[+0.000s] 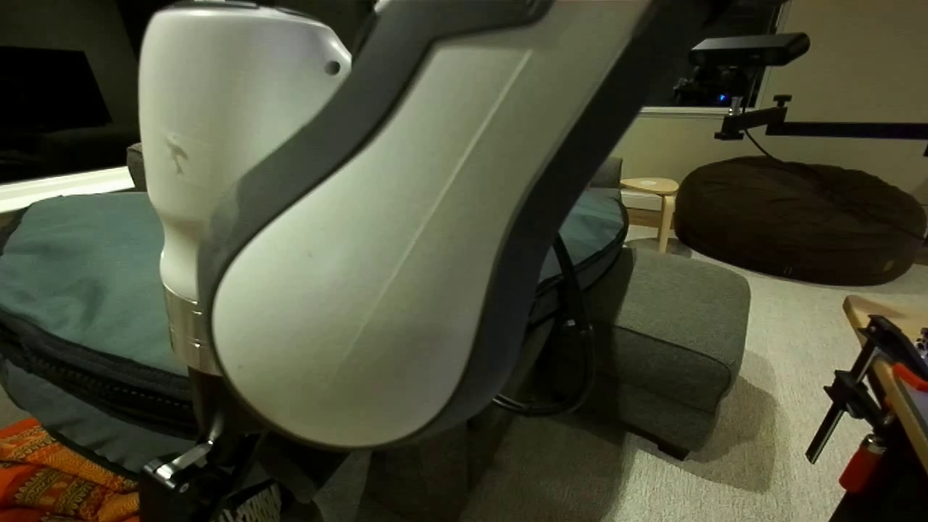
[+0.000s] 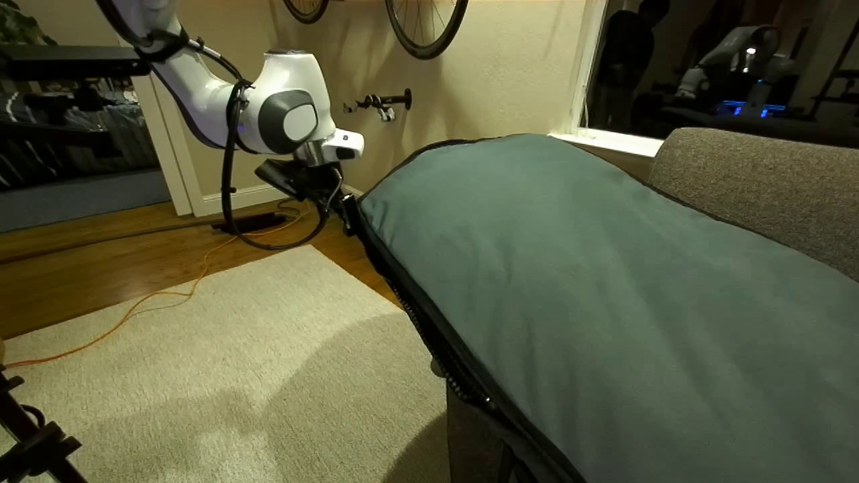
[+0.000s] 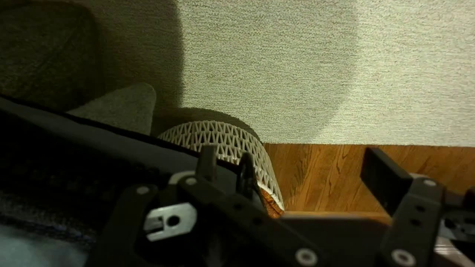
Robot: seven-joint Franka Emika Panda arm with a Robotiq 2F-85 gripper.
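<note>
A large teal cushion-like bag (image 2: 564,241) with a black zippered edge (image 2: 427,322) lies over the grey couch. At the bag's far left corner, my gripper (image 2: 347,213) is close against that edge. From the wrist, the gripper is seen open, pointing down, with wood floor visible between its widely parted fingers. The left finger overlaps the bag's dark edge (image 3: 111,133); whether they touch, I cannot tell. In exterior view 1 the arm hides much of the bag (image 1: 96,270), and the gripper is partly cut off at the bottom.
Below the bag's edge stands a woven basket (image 3: 213,135) with orange patterned cloth (image 3: 270,202) in it. Pale carpet (image 3: 267,66) and wood floor are clear beside it. A grey ottoman (image 1: 678,322) stands past the arm. A loose black cable (image 2: 229,177) hangs from the arm.
</note>
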